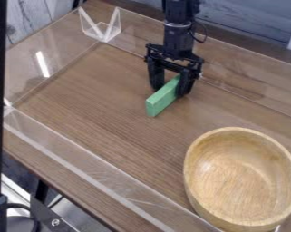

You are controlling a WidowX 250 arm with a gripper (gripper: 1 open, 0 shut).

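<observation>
My black gripper [172, 74] reaches down from the top centre of the camera view, its fingers over a green block [161, 102] that lies slanted on the wooden table. The block's upper end is partly hidden by the gripper, so I cannot tell whether the fingers are closed on it.
A large round wooden bowl [237, 176] fills the lower right of the table. A clear plastic piece [101, 25] stands at the upper left. Black cables [19, 220] are at the lower left corner. The left and middle of the table are clear.
</observation>
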